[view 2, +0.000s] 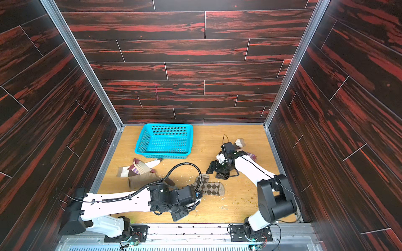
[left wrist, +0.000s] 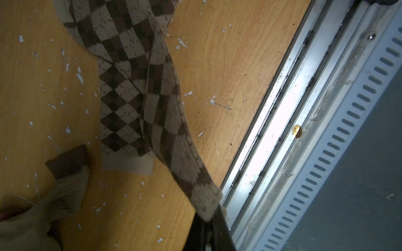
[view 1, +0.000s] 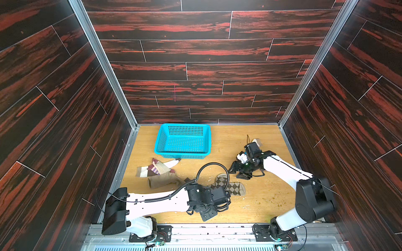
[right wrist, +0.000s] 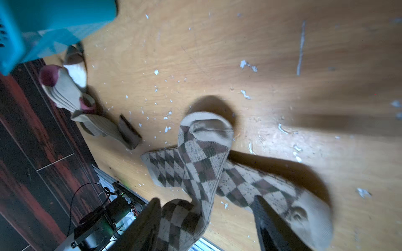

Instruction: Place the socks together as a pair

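Two brown argyle socks lie overlapping at the front middle: one flat (view 1: 236,189), the other (right wrist: 203,154) laid across it. In the left wrist view the upper sock's end (left wrist: 201,188) is pinched at my shut left gripper, which is low near the front edge. My right gripper hangs just above the socks, part open, its fingers either side of them with nothing visibly held.
A blue basket (view 1: 182,140) stands at the back left. Striped and plain tan socks (view 1: 161,179) lie left of centre. More socks (view 2: 239,143) lie at the back right, partly behind the right arm.
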